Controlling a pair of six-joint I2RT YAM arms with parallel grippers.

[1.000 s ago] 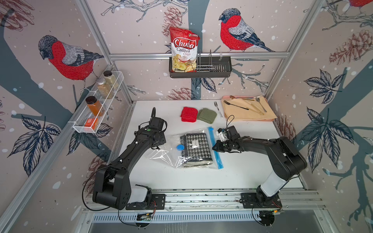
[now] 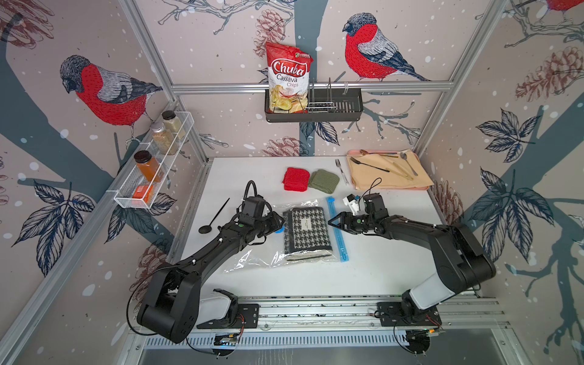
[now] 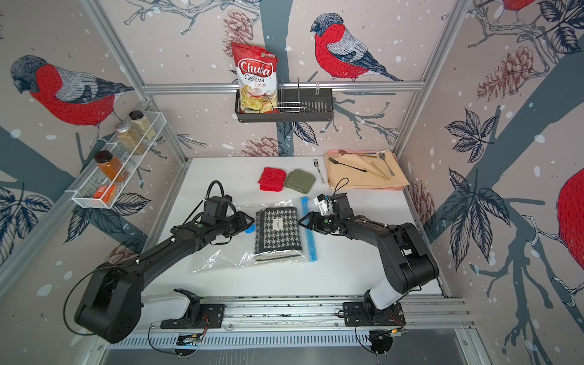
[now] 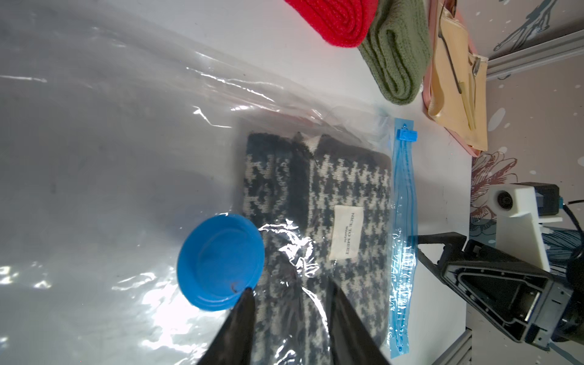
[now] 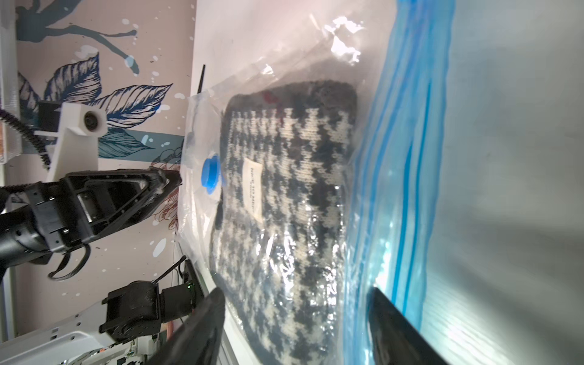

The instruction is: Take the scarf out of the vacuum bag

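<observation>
A clear vacuum bag lies flat on the white table, holding the folded houndstooth scarf. A round blue valve sits left of the scarf; the blue zip strip runs along the bag's right end. My left gripper hovers over the bag beside the valve, fingers apart, with nothing visible held. My right gripper stands open at the zip end, its fingers over the bag's edge.
Red and green folded cloths, a fork and a peach cloth with cutlery lie behind. A black ladle lies at the left. Front table strip is clear.
My left gripper has swung right over the bag toward the valve. The bag's left part lies flatter than a second ago. My right gripper has risen slightly and shifted at the zip edge.
</observation>
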